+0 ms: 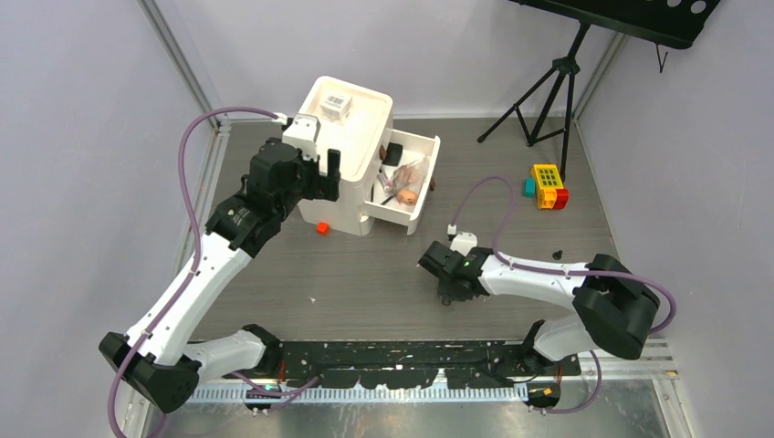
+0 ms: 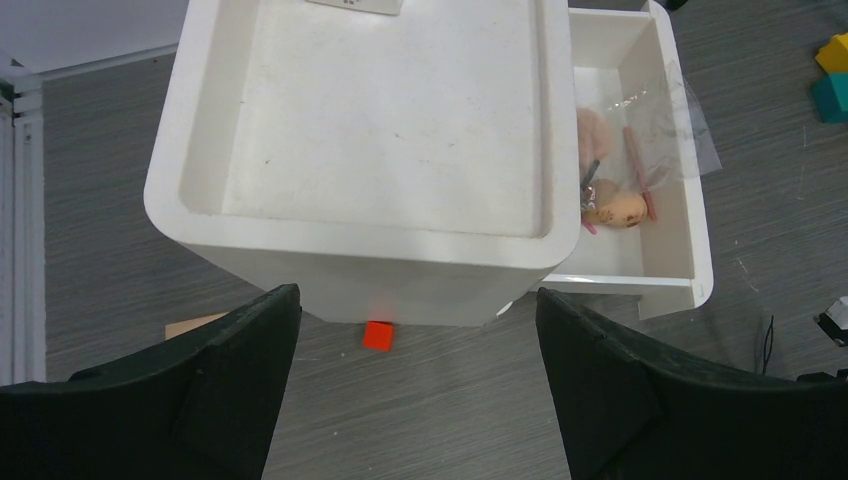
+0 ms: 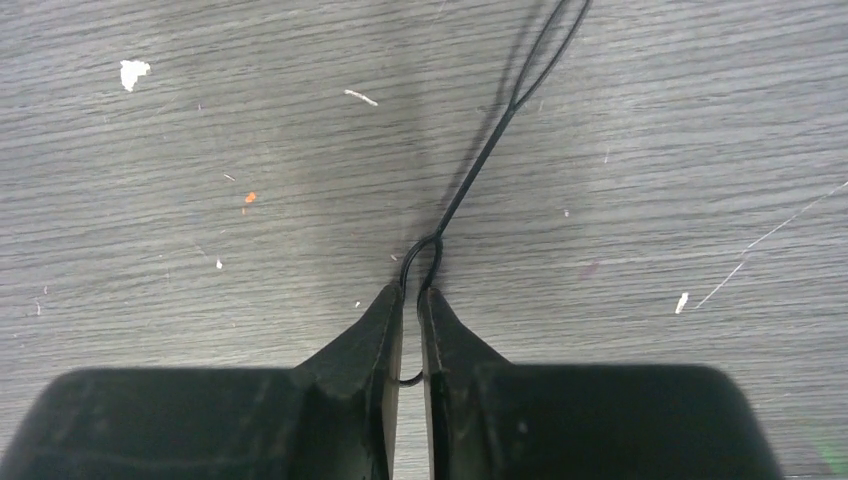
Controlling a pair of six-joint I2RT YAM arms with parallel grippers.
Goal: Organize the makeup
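The white drawer unit (image 1: 351,137) has its drawer (image 1: 410,217) pulled out, holding pink and peach items and a clear bag (image 2: 668,120). My left gripper is open above the unit's left part, nothing between its fingers. My right gripper is down at the floor, its fingertips nearly together around a thin black looped cord (image 3: 480,155); whether it grips the cord is unclear.
A red cube (image 1: 322,228) lies by the unit. Yellow, teal and red blocks (image 1: 549,187) sit at the right, beside a black tripod stand (image 1: 566,66). The middle floor is fairly clear.
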